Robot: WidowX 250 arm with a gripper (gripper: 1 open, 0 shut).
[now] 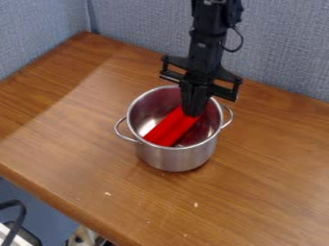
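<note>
A steel pot [174,159] with two wire handles stands on the wooden table, holding a red elongated object [171,127] that lies slanted inside it. My black gripper [193,104] points down over the back right of the pot's mouth, its tip at or just above the upper end of the red object. The fingertips are dark and small; they look shut, and whether they touch the red object I cannot tell.
The wooden table [77,125] is clear to the left, right and front of the pot. Grey padded walls [290,58] stand behind it and at the left. A black cable lies at the lower left corner.
</note>
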